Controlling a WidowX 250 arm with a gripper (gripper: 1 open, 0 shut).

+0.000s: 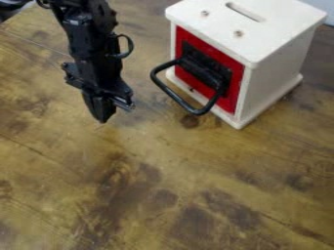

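My black gripper [102, 107] hangs above the wooden table at the upper left, shut, with nothing visible between its fingers. To its right stands a pale wooden box [267, 78] with a slot on top and a red front panel [225, 98]. A large black loop handle [175, 92] sticks out from that panel toward the gripper, apart from it.
Bare wooden table [167, 195] fills the lower half and left of the view, clear of other objects. A light surface shows at the far right behind the box.
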